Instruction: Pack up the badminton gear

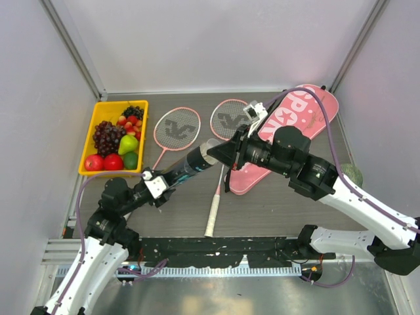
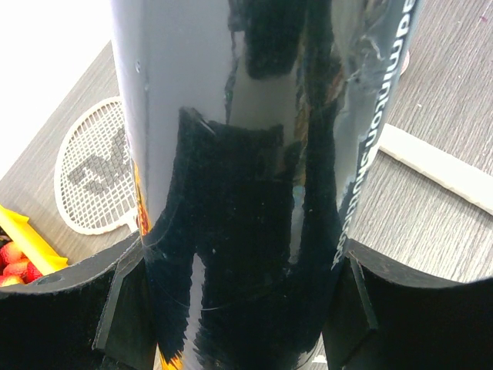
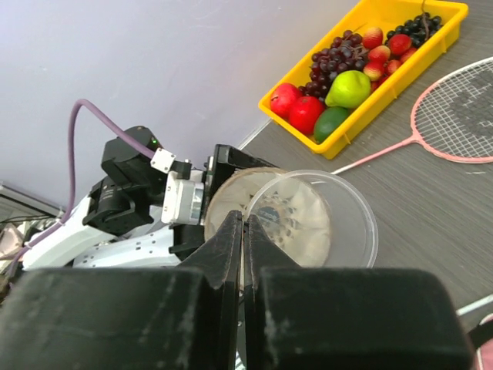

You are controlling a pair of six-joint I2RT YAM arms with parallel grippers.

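Observation:
A dark shuttlecock tube (image 1: 189,165) is held tilted above the table by my left gripper, whose fingers wrap its lower part. My right gripper is shut on a clear plastic lid (image 3: 347,223) at the tube's top end, where pale feathers show. Two pink-framed rackets, the left (image 1: 177,131) and the middle (image 1: 229,118), lie on the table, the middle one with a white handle (image 1: 213,213). A pink racket bag (image 1: 302,108) lies at the right, partly behind my right arm.
A yellow bin of fruit (image 1: 85,154) stands at the left. A round green object (image 1: 352,174) lies at the right edge. Bare table (image 1: 262,216) shows between the middle racket and the right arm. Walls enclose the back and sides.

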